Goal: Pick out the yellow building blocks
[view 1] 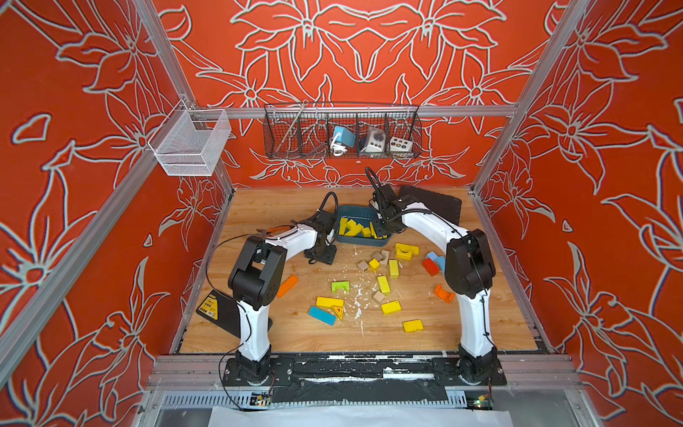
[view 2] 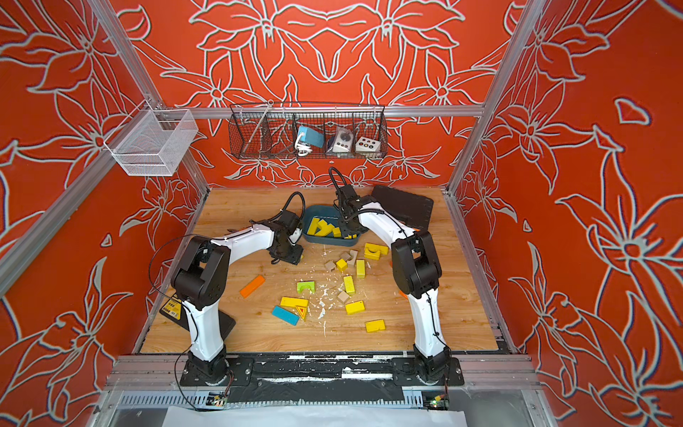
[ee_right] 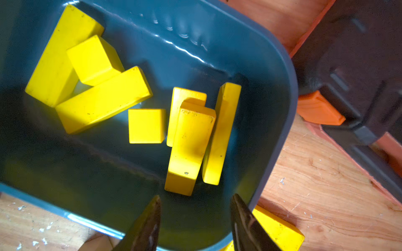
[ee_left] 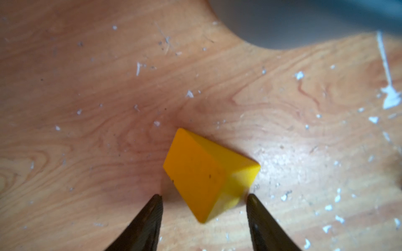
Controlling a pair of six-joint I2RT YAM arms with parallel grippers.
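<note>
A yellow wedge block (ee_left: 196,167) sits low between the fingertips of my left gripper, on the wood just outside the bin; contact with both fingers is hard to tell. My right gripper hangs over the near right end of the blue bin (ee_right: 272,54), fingers apart, nothing between them. The bin holds several yellow blocks (ee_right: 100,102), some stacked. More yellow blocks (view 1: 390,306) are scattered on the table in front of it, among other colours.
Tan blocks (view 1: 377,296), a green arch (view 1: 340,286), blue (view 1: 321,315) and orange (view 1: 287,285) blocks lie about the table. A dark mat (view 1: 434,203) is behind the bin's right, another dark board (view 1: 227,316) at front left. Wire baskets hang on the walls.
</note>
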